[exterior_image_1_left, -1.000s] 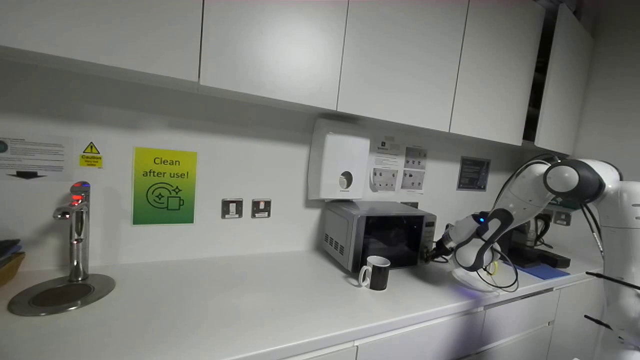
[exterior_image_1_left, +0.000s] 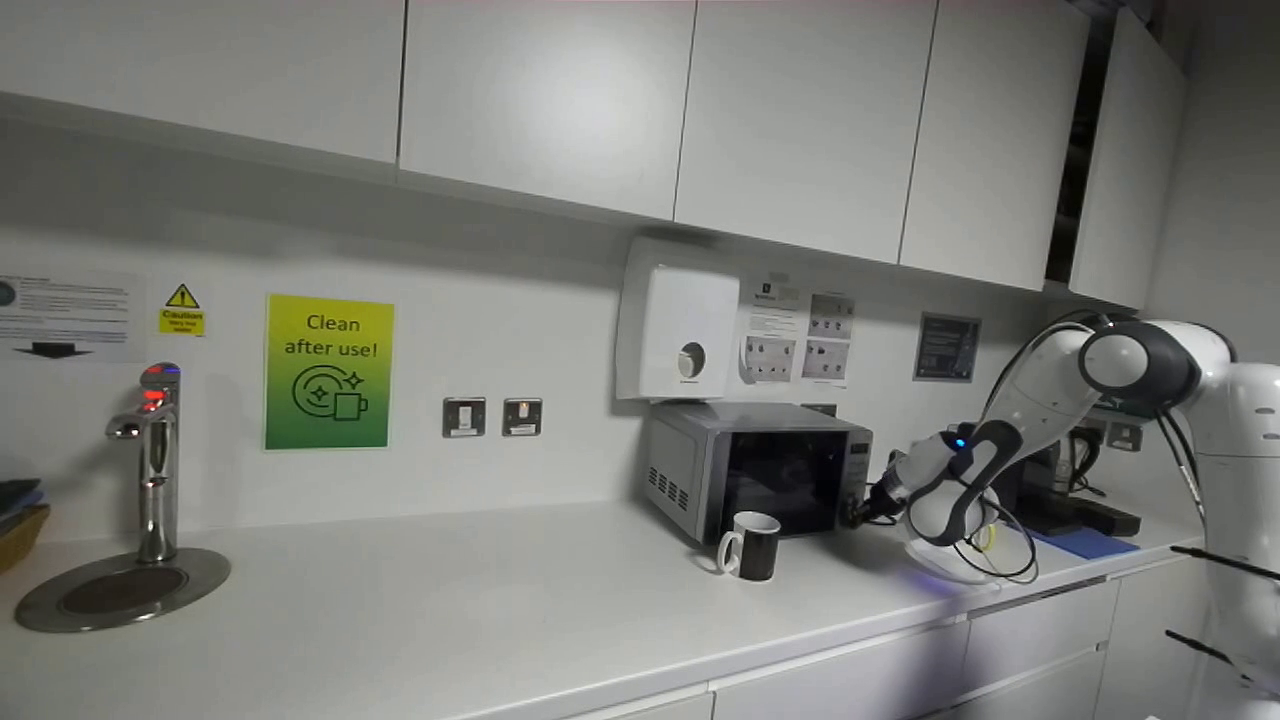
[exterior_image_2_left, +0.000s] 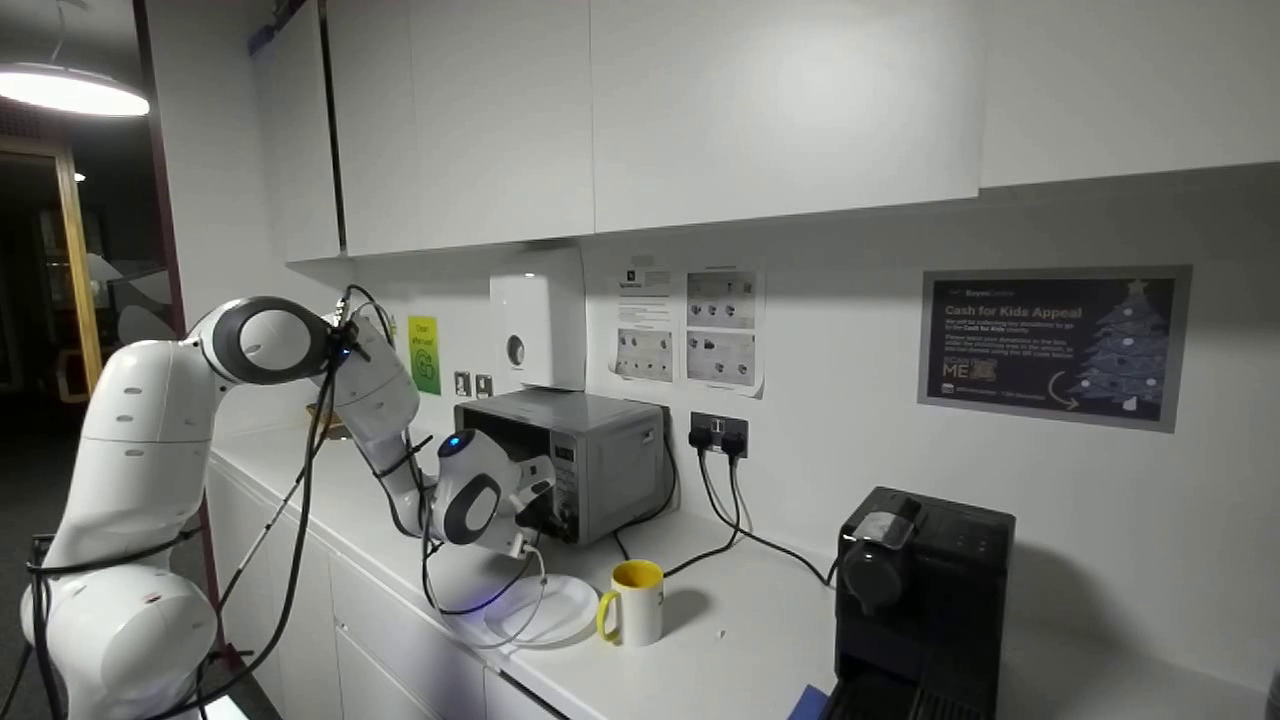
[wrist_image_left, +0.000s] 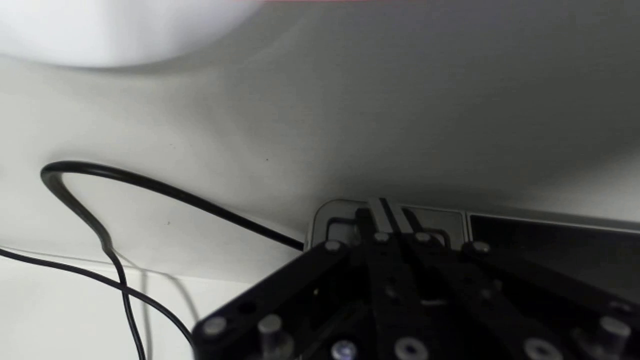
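Note:
The grey microwave (exterior_image_1_left: 780, 480) stands on the counter against the wall, its dark door closed. My gripper (exterior_image_1_left: 854, 512) is at the lower right of its front, by the control panel (exterior_image_1_left: 857, 462). In the wrist view the gripper is shut, fingertips together, with nothing visible between them. Its tips lie over the panel's lower end (wrist_image_left: 453, 223), close to an outlined button; whether they touch it I cannot tell. In exterior view 2 the hand hides most of the fingers and part of the microwave (exterior_image_2_left: 600, 462).
A black-and-white mug (exterior_image_1_left: 756, 550) stands just in front of the microwave. Below my hand lies a white plate (exterior_image_2_left: 564, 612), beside a white mug with yellow inside (exterior_image_2_left: 638, 600). A coffee machine (exterior_image_2_left: 924, 600) is farther along. Black cables (wrist_image_left: 162, 187) run behind the microwave. The counter's left stretch is clear.
My arm has shifted slightly, lowering the gripper a little at the microwave front. The microwave and the mug stand where they were.

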